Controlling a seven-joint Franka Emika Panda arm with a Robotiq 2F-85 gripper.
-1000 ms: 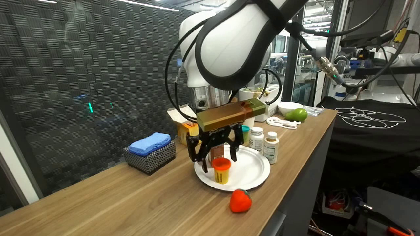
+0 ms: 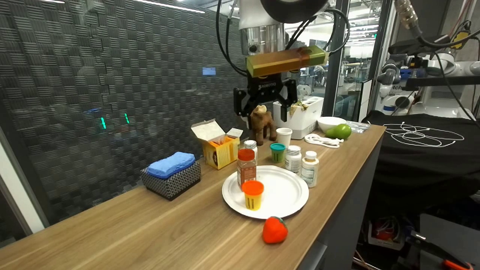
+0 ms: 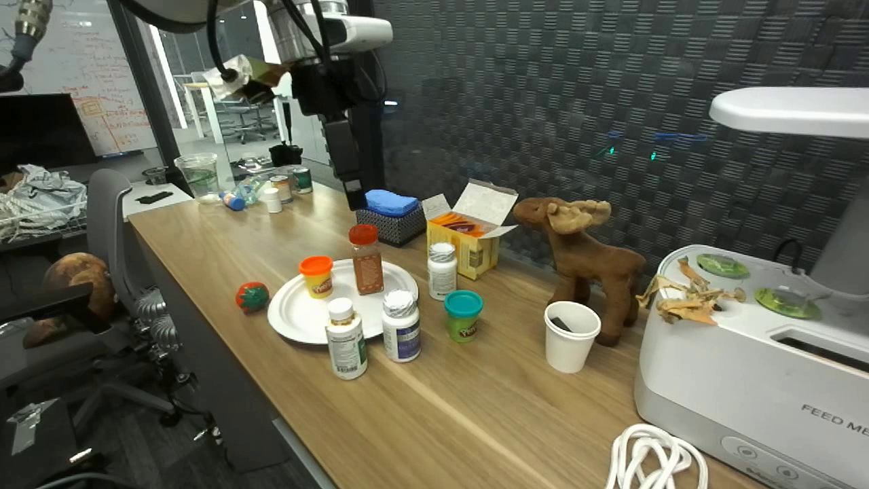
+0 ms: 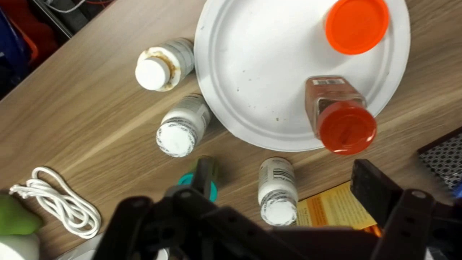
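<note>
My gripper (image 2: 265, 117) hangs open above the counter, with nothing between its fingers; in the wrist view its two dark fingers (image 4: 375, 193) stand wide apart. Below and in front of it lies a white plate (image 2: 288, 193). On the plate stand a red-lidded spice bottle (image 3: 368, 265) and a yellow tub with an orange lid (image 3: 318, 277), both upright and apart from the gripper. Three white pill bottles stand off the plate: one (image 3: 347, 342) and another (image 3: 401, 330) near its edge, a third (image 4: 277, 186) by the yellow box. A teal-lidded green tub (image 3: 462, 316) is close by.
A toy strawberry (image 2: 274, 230) lies near the front edge. Toward the wall are a basket with blue cloth (image 2: 173, 179), an open yellow box (image 2: 221, 150), a plush moose (image 3: 582, 252), a paper cup (image 3: 570, 346) and a white planter (image 3: 733, 383). The counter's left stretch is clear.
My gripper has risen from just over the plate and moved back, away from the spice bottle and orange-lidded tub. Those two stay in place on the plate.
</note>
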